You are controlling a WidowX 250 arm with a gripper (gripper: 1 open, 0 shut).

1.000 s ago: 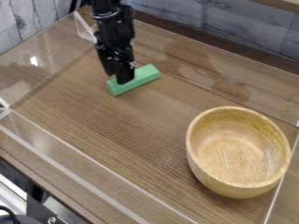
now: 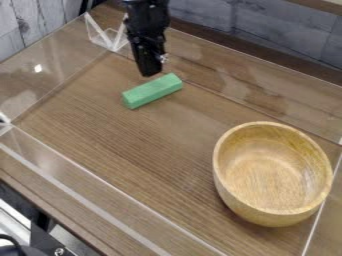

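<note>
A green rectangular block (image 2: 152, 92) lies at an angle on the wooden table, left of centre. Above it, at the top of the view, my dark gripper (image 2: 150, 68) hangs over the table behind the block, apart from it. Its fingertips are small and dark here, so whether they are open or shut is unclear.
A large pale wooden bowl (image 2: 271, 172) stands at the lower right of the table. The left and front of the table are bare, as is the space between block and bowl. Dark edges bound the table at the back right and lower left.
My gripper has moved up and back from over the green block, and slightly right. The block is where it was a second ago.
</note>
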